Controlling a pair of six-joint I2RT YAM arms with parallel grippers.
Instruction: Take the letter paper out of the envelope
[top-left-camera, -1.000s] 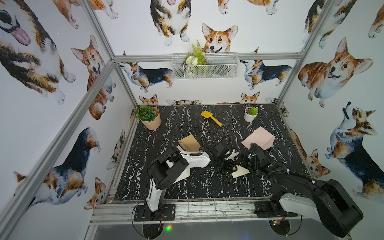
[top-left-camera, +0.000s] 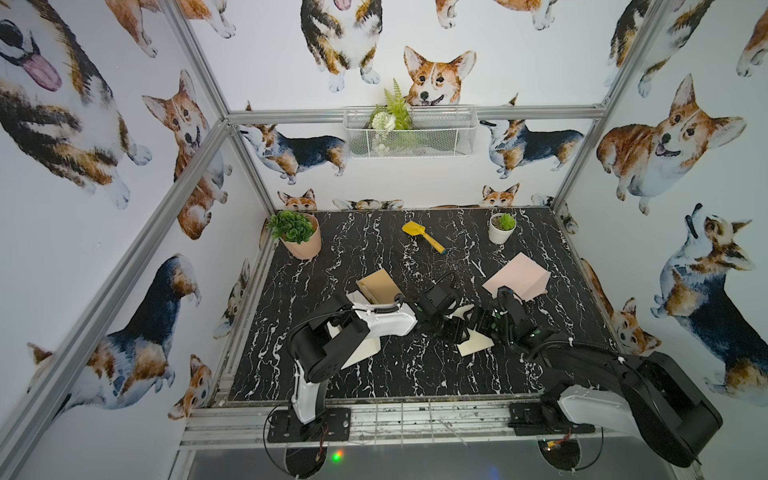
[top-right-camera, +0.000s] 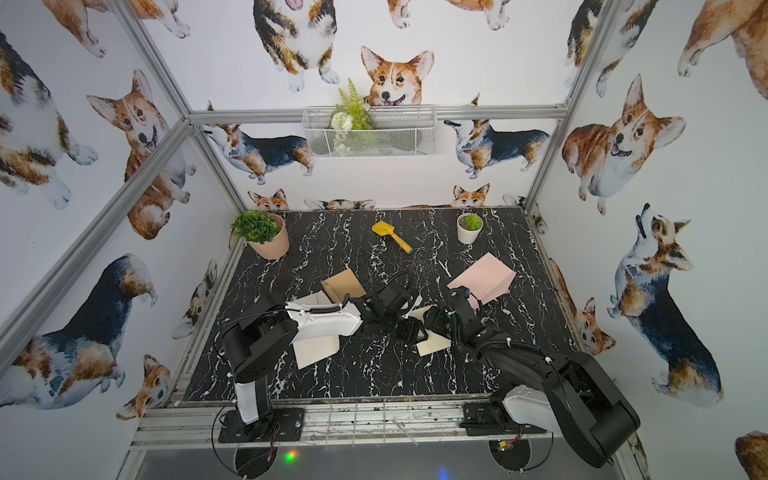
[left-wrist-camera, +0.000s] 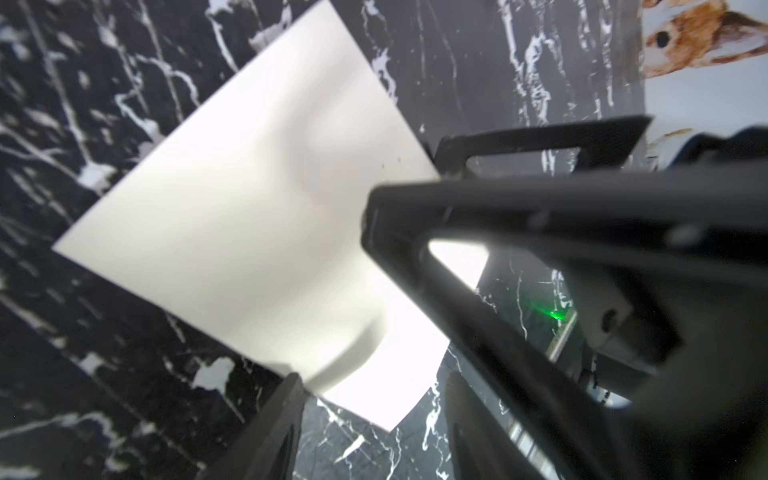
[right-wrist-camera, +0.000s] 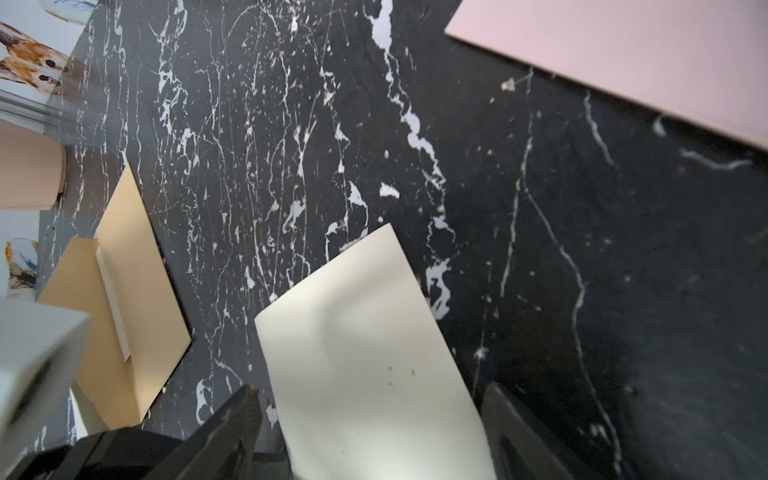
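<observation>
A cream sheet of paper (top-left-camera: 475, 344) lies between my two grippers at mid table; both arms hide part of it from above. In the left wrist view the sheet (left-wrist-camera: 264, 192) is bent near its lower corner, and my left gripper stands part open over that end. The right gripper's black frame covers its right side there. My right gripper is part open too, its fingers either side of the sheet (right-wrist-camera: 376, 352). A tan envelope (right-wrist-camera: 128, 304) with its flap open lies to the left. Whether either finger pair touches the paper is unclear.
A pink envelope (top-left-camera: 518, 276) lies to the right, a white one (top-left-camera: 364, 352) under the left arm. Behind stand two potted plants, one large (top-left-camera: 297, 236) and one small (top-left-camera: 501, 228), with a yellow scoop (top-left-camera: 422, 236) between them. The front of the table is clear.
Both grippers and the cream sheet have shifted slightly to the left. The envelopes and other objects stay where they were.
</observation>
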